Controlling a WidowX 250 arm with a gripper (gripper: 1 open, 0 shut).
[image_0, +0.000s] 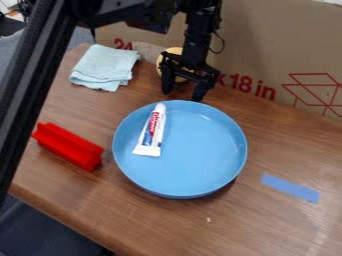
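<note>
My black gripper (183, 85) hangs open at the back of the table, just behind the blue plate (194, 170), in front of a yellow object (168, 54) that it partly hides. A white toothpaste tube (150, 130) lies on the left part of the plate. Nothing sits between the fingertips.
A red object (70, 146) lies left of the plate, and a folded light blue cloth (102, 66) at the back left. A cardboard wall (274, 50) backs the table (281, 225). A blue tape strip (290, 188) is on the right, where the surface is mostly clear.
</note>
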